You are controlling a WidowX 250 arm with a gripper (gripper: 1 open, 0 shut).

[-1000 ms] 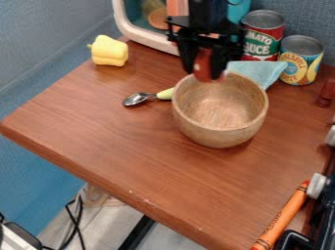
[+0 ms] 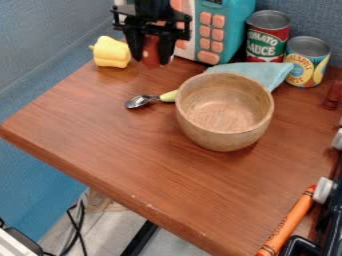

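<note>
My black gripper (image 2: 154, 40) is at the top of the view, in front of the teal toy microwave (image 2: 218, 25), with a red object (image 2: 152, 55) between its fingers, partly hidden. A wooden bowl (image 2: 223, 125) sits right of centre on the table. A spoon with a yellow handle (image 2: 142, 101) lies left of the bowl. A yellow pepper-like piece (image 2: 111, 53) stands left of the gripper.
A tomato sauce can (image 2: 267, 38), a second can (image 2: 305, 65) and a light blue cloth (image 2: 267, 72) are behind the bowl. An orange crayon (image 2: 291, 222) and dark items lie at the right edge. The table's left front (image 2: 107, 140) is clear.
My gripper, with the red object, has moved from above the bowl leftward and back, towards the yellow piece. The bowl and spoon have stayed in place.
</note>
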